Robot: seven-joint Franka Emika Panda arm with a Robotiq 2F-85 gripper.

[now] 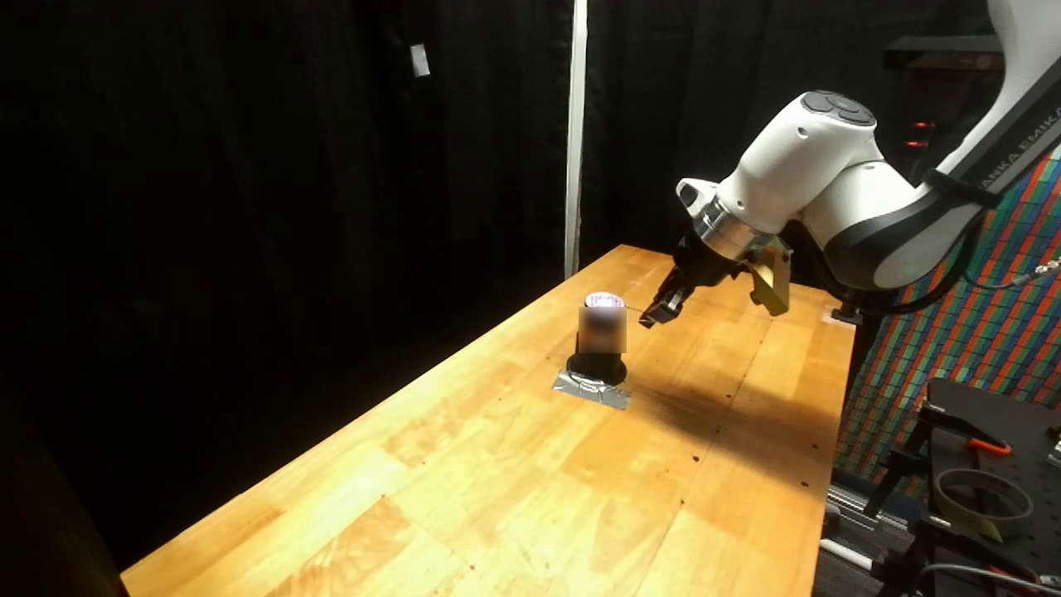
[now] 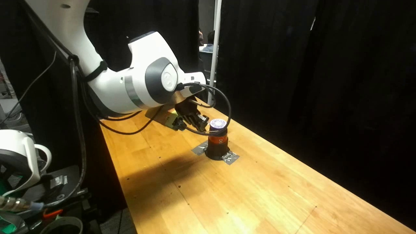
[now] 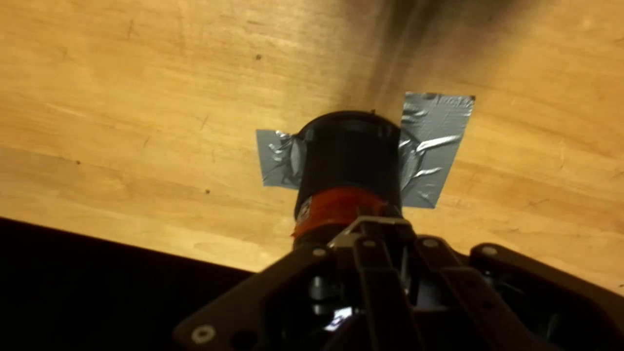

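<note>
A dark jar with an orange label [image 2: 218,139] and a pale purple patterned lid [image 2: 218,124] stands upright on the wooden table. Grey tape [image 3: 436,149] fixes its black base [image 3: 354,146] to the wood on both sides. Beside the jar's top, tilted and a little apart in exterior view 1, is my gripper [image 1: 659,314]. Its fingers look closed; what lies between them cannot be made out. A faint thin line runs between jar top and fingertips in that view, too fine to identify. In the wrist view the fingers [image 3: 374,245] overlap the jar's upper part, hiding the lid.
The table [image 1: 477,468] is bare around the jar, with free room towards the front. Dark curtain hangs behind its far edge. A cable loop [image 2: 229,105] hangs from the arm in front of the jar in exterior view 2. A tape roll [image 1: 982,497] lies on a side cart.
</note>
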